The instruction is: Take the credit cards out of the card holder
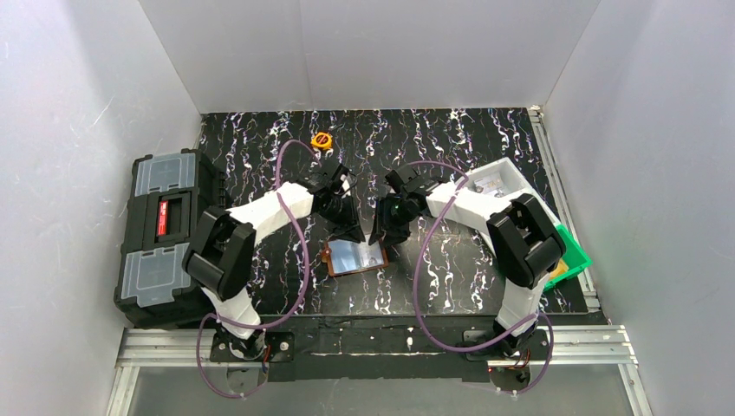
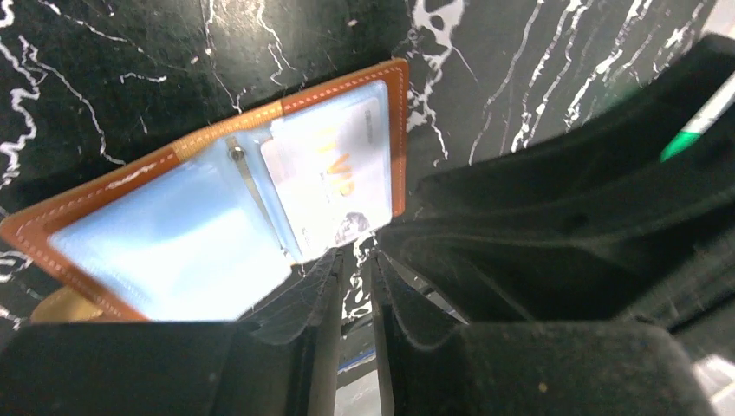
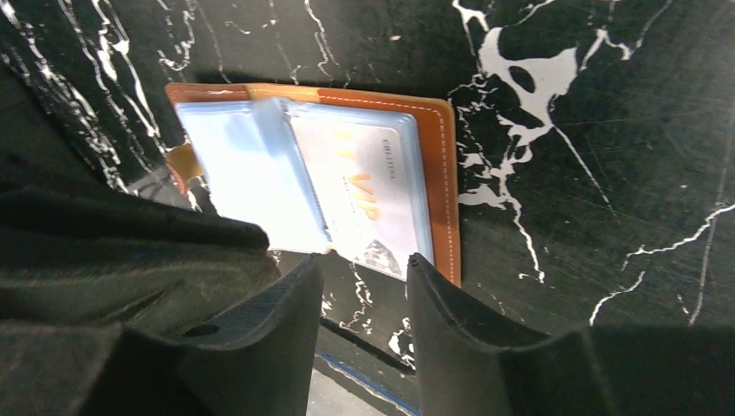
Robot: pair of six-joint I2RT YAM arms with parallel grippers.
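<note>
The brown card holder (image 1: 354, 274) lies unfolded on the table, with a clear sleeve on each side. A white card (image 3: 357, 192) with orange "VIP" lettering fills one sleeve, while the other sleeve (image 2: 178, 238) shows pale blue with no card visible. My left gripper is slightly open above the holder's far edge by the card, a narrow empty gap between its fingers. With a wider gap and nothing held, my right gripper stands over the same edge of the card side. Both grippers are close together, side by side.
A black toolbox (image 1: 162, 234) fills the left side. At the right stand a white bin (image 1: 505, 172) and a green bin (image 1: 579, 258), partly covered by the right arm. An orange tape measure (image 1: 321, 140) lies at the back. The white bin is toward the table's back right.
</note>
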